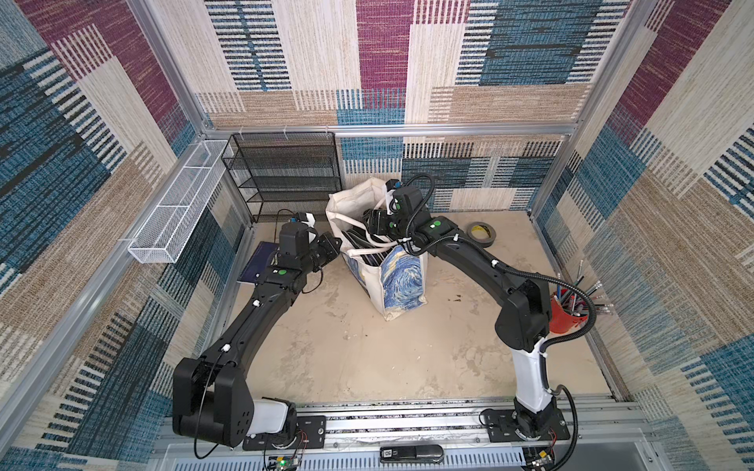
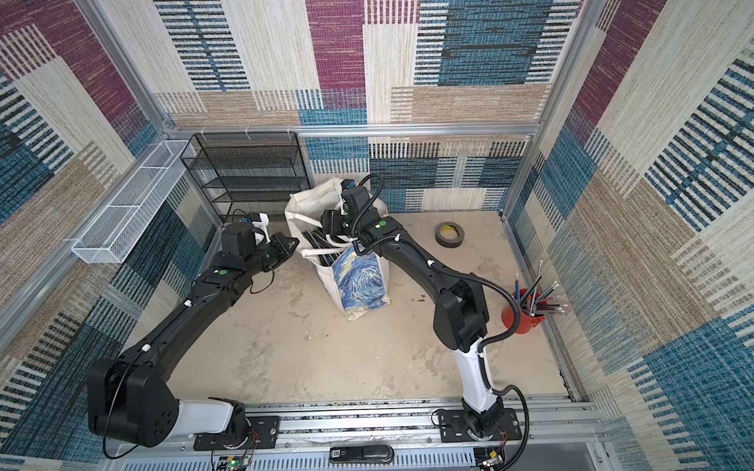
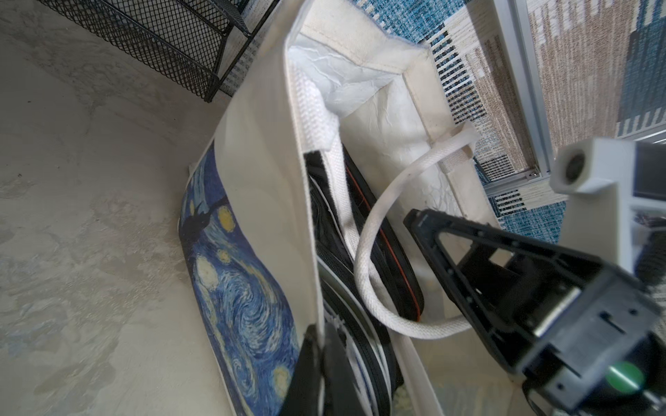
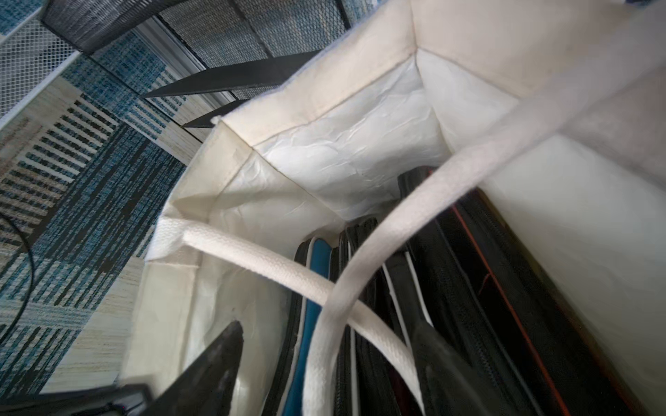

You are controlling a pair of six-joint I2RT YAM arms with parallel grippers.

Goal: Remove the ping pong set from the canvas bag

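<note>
The canvas bag (image 1: 402,284) stands mid-table with a swirled blue-and-yellow print, packed with dark zippered cases (image 4: 471,277), one edged in blue (image 4: 312,277); I cannot tell which is the ping pong set. My left gripper is shut at the near rim, the thin canvas edge running to its fingertips. My right gripper is over the bag's opening, fingers apart, around the crossing white handles (image 4: 430,201) above the cases; whether it touches them is unclear.
A black wire rack (image 1: 282,168) stands at the back left, a white wire basket (image 1: 176,204) hangs on the left wall. A tape roll (image 2: 449,234) lies right of the bag, a red pen cup (image 2: 522,318) farther right. The front table is clear.
</note>
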